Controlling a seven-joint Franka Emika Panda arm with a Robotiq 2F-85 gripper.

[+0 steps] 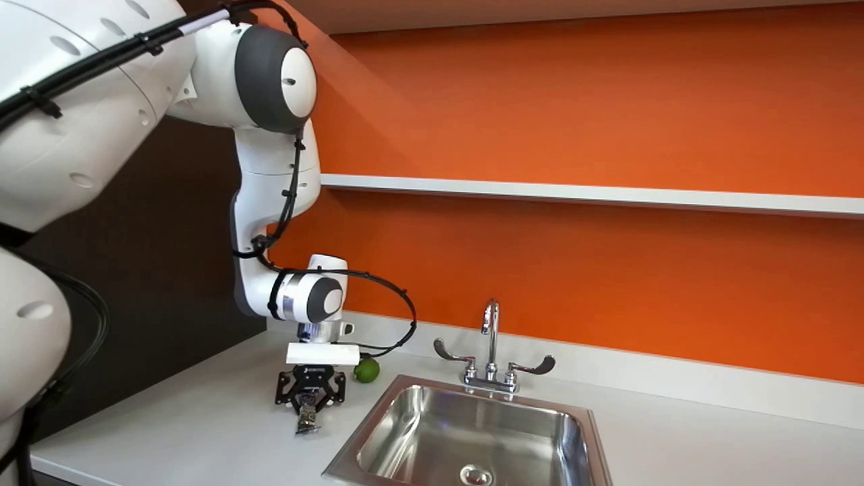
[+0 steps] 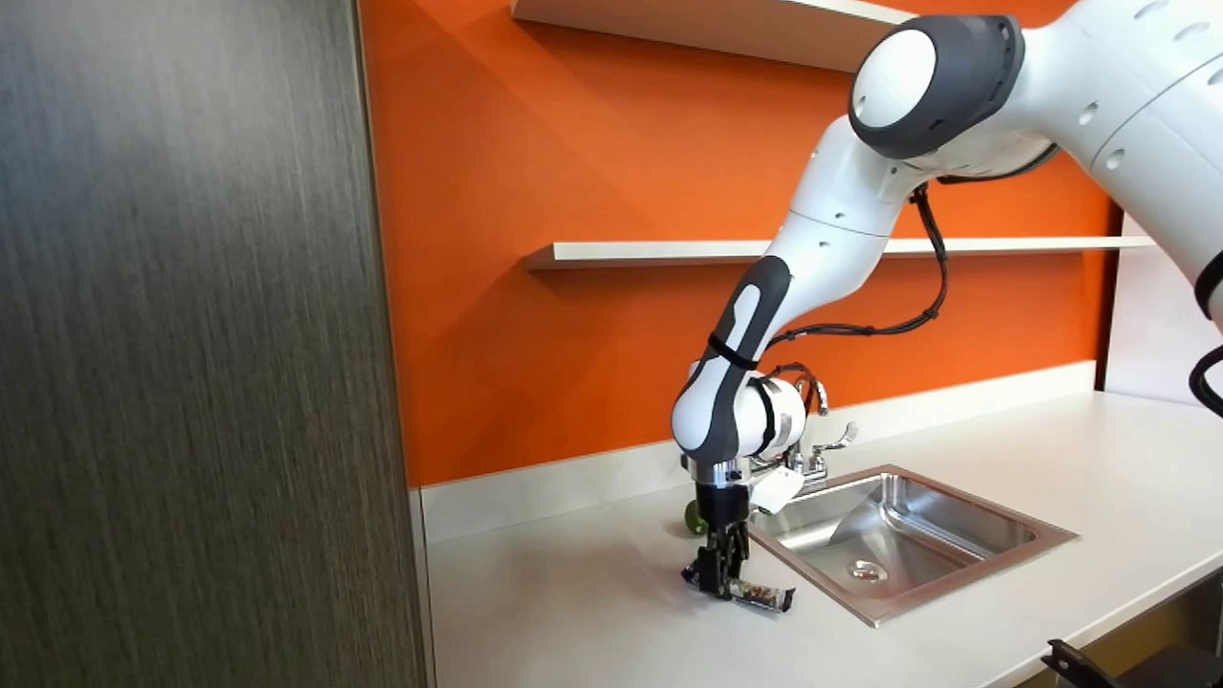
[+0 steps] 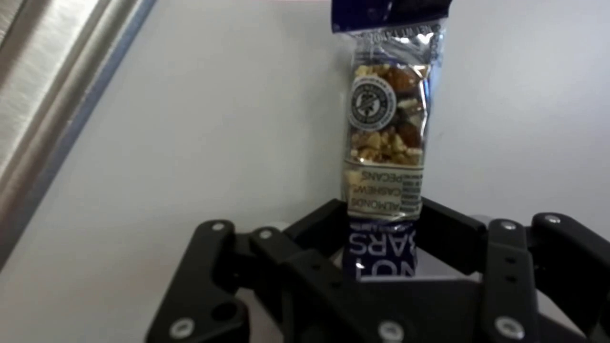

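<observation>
A nut bar in a clear and dark purple wrapper (image 3: 387, 120) runs lengthwise through the wrist view, its far end near the top edge. My gripper (image 1: 308, 403) is low over the counter left of the sink, pointing down. In the wrist view, black fingers (image 3: 327, 227) press against both long sides of the bar, which fills the space between them. Exterior view 2 shows the bar (image 2: 762, 594) sticking out on both sides of the gripper, close to the counter; whether it is lifted at all I cannot tell.
A green lime (image 1: 366, 370) lies just behind and right of the gripper. The steel sink (image 1: 593, 453) with its faucet (image 1: 492, 340) is to the right. Bare white counter (image 1: 186, 421) stretches to the left, up to a dark wall panel. A white shelf (image 1: 567, 191) runs above.
</observation>
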